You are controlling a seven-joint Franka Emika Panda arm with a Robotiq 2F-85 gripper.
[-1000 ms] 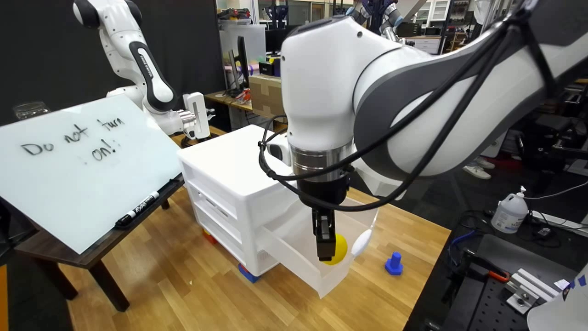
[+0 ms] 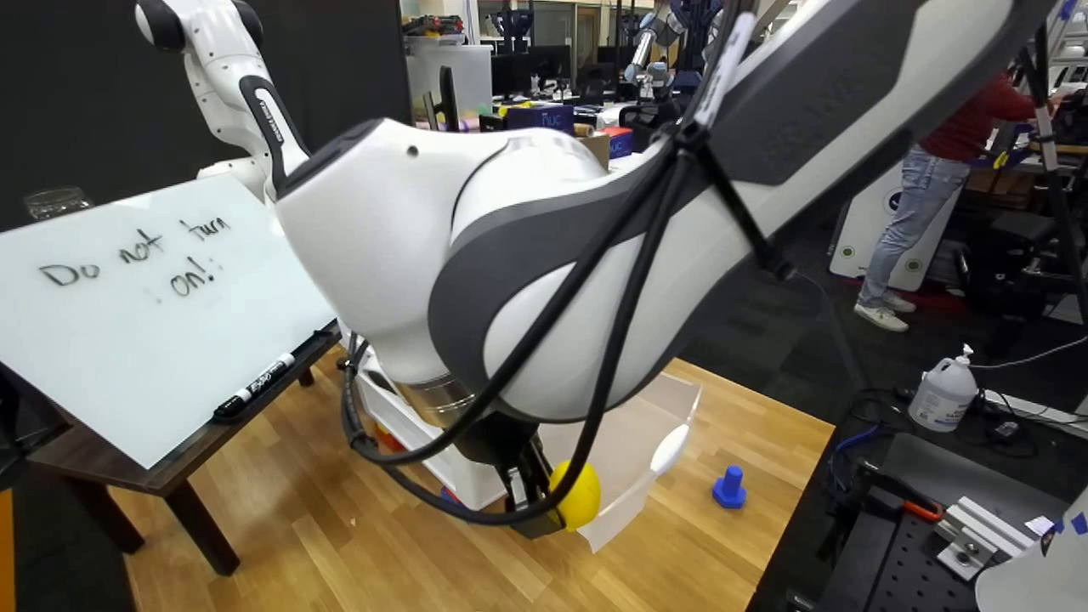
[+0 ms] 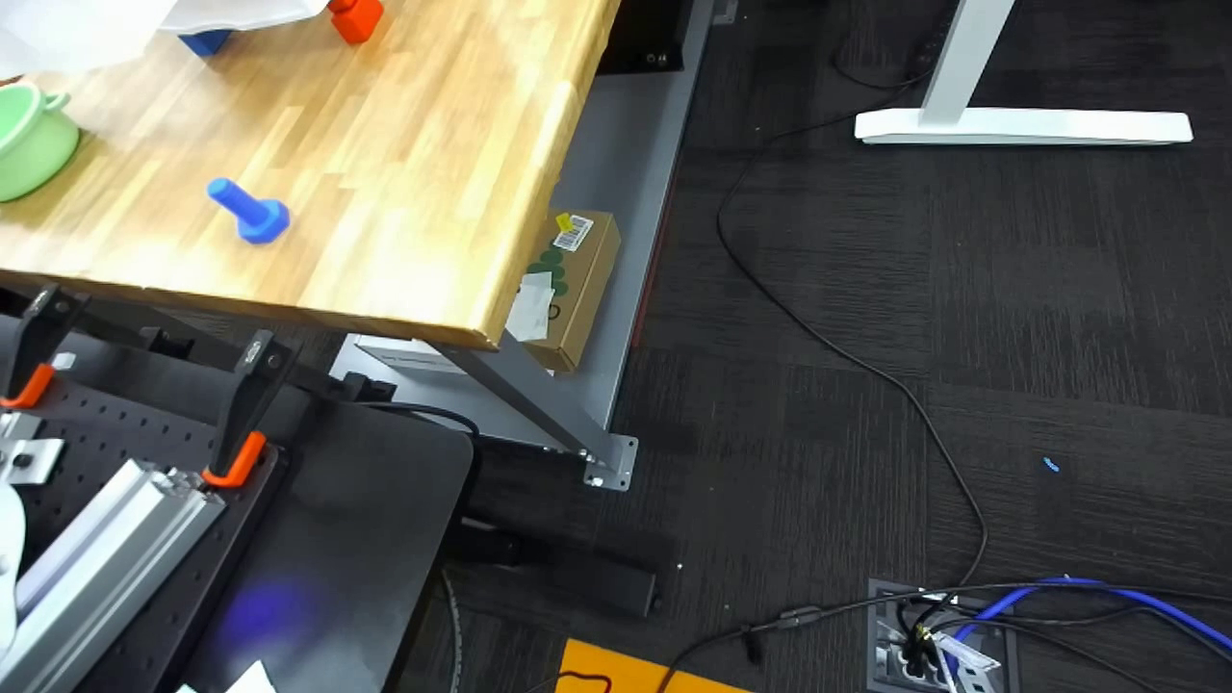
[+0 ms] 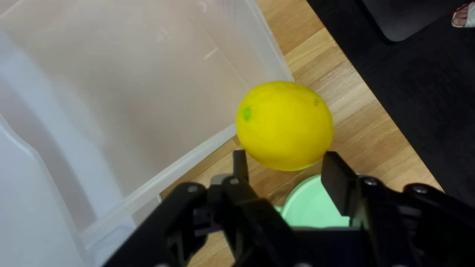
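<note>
A yellow lemon (image 4: 285, 124) sits between the fingertips of my gripper, which is shut on it. In exterior view 1 the lemon (image 2: 579, 496) shows at the tip of my tilted gripper (image 2: 546, 501), in front of the pulled-out drawer (image 2: 624, 513); a cable crosses in front of them. From the wrist, the lemon appears by the outer corner of the translucent drawer (image 4: 169, 173), whose visible floor is bare. Beyond the fingers, a light green pot (image 4: 314, 207) is partly covered by the gripper.
A blue bolt-shaped piece (image 2: 729, 489) stands on the wooden table (image 3: 381, 231), with clear wood around it. The green pot (image 3: 35, 144) is near the left edge in exterior view 2. A whiteboard (image 2: 153, 296) leans at the left.
The lemon was low inside the drawer with my gripper upright over it. Now both are nearer the drawer's front left side, and the arm has swung left and tilted, covering the white cabinet.
</note>
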